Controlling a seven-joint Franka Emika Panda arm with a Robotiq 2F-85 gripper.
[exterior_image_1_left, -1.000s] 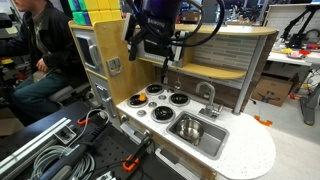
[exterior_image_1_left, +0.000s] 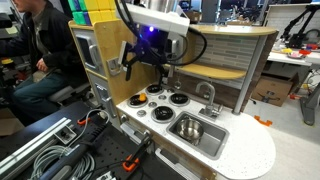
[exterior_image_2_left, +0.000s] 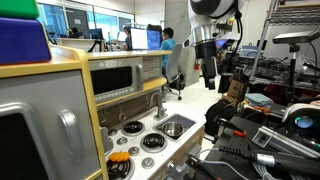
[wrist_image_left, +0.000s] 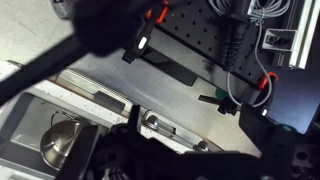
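Observation:
My gripper (exterior_image_1_left: 146, 74) hangs high over the front of the toy kitchen's counter, fingers pointing down and spread apart, nothing between them. Exterior view 2 has the gripper (exterior_image_2_left: 206, 80) in front of the counter, well clear of it. Looking down in the wrist view, the gripper is open above the counter's front edge and the floor. A metal pot (exterior_image_1_left: 191, 129) sits in the sink (exterior_image_1_left: 207, 136); the wrist view catches this pot (wrist_image_left: 60, 138) at lower left. On the stove lies a small orange object (exterior_image_2_left: 120, 157), too small to identify.
Several round burners (exterior_image_1_left: 163, 114) lie left of the sink, and a faucet (exterior_image_1_left: 209, 97) rises behind it. A shelf (exterior_image_1_left: 215, 71) spans the back. Bare white counter (exterior_image_1_left: 240, 148) is free at right. Cables (exterior_image_1_left: 50, 158) and a black perforated base are in front.
The arm's upper part has shifted left in exterior view 1 and turned somewhat. The gripper stays high and open; the pot and the orange object have not moved.

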